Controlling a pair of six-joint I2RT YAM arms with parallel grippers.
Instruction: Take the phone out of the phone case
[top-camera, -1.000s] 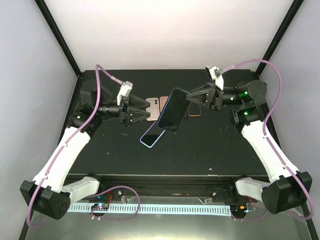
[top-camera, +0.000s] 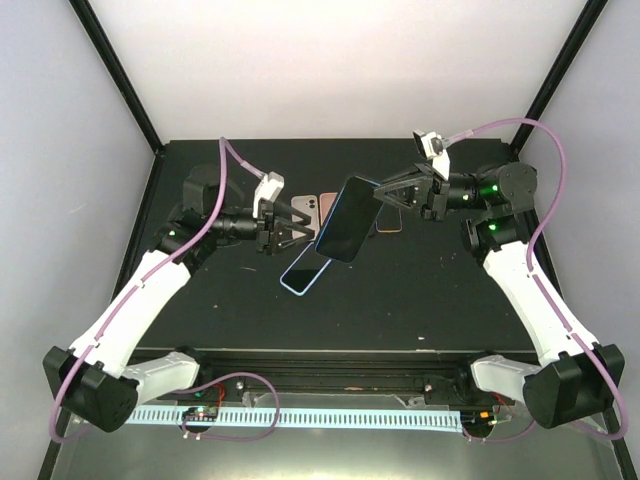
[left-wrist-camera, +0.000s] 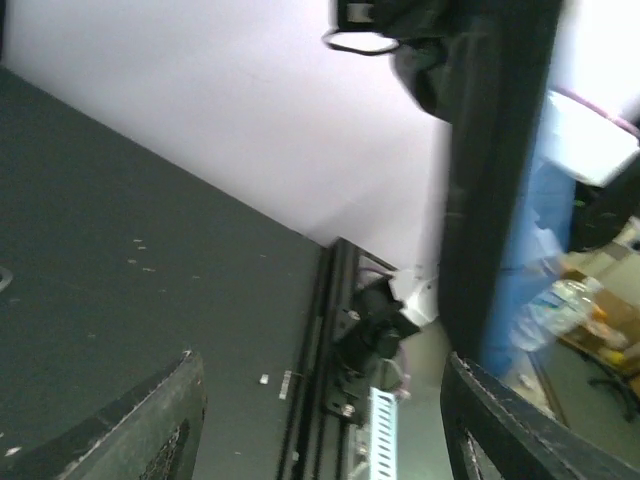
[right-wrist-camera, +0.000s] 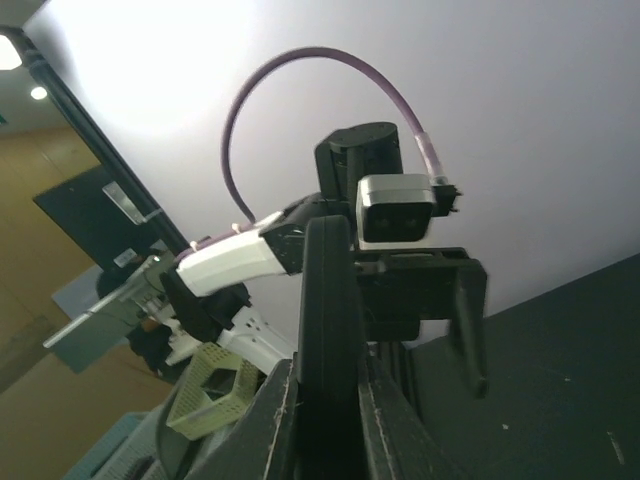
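Observation:
My right gripper (top-camera: 380, 191) is shut on one upper edge of a dark-screened phone (top-camera: 349, 220) with a blue rim, holding it tilted above the table. Edge-on, the same phone (right-wrist-camera: 330, 340) stands between the fingers in the right wrist view. Whether its case is still around it is hard to tell there. Just left of the phone, my left gripper (top-camera: 308, 229) stands part open with nothing between its fingers. In the left wrist view the blurred phone (left-wrist-camera: 490, 180) rises beyond the right finger (left-wrist-camera: 510, 425), outside the gap.
Another blue-rimmed phone (top-camera: 300, 272) lies on the black table below, partly covered by the held one. Behind them lie a beige phone (top-camera: 305, 211), a pinkish one (top-camera: 327, 203) and a dark one (top-camera: 390, 220). The front of the table (top-camera: 400, 310) is clear.
My left gripper has moved right, from well short of the held phone to close beside its left edge. The right arm and the phone have stayed practically still.

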